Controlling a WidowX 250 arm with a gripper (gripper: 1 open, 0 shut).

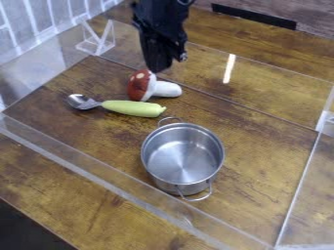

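Note:
My black gripper [158, 61] hangs above and a little behind a red-and-white toy mushroom [150, 86], apart from it. The gripper looks shut, with nothing visible between its fingers, though the tips are dark and small. The mushroom lies on its side on the wooden table. Just in front of it lies a pale green corn-like vegetable [135, 107], with a metal spoon [81, 102] to its left. A steel pot [183, 157] with wire handles stands at the front centre, empty.
Clear plastic walls [315, 166] border the work area on the sides and front. A small clear stand [98, 39] is at the back left. The wooden table [261, 127] is bare to the right of the pot.

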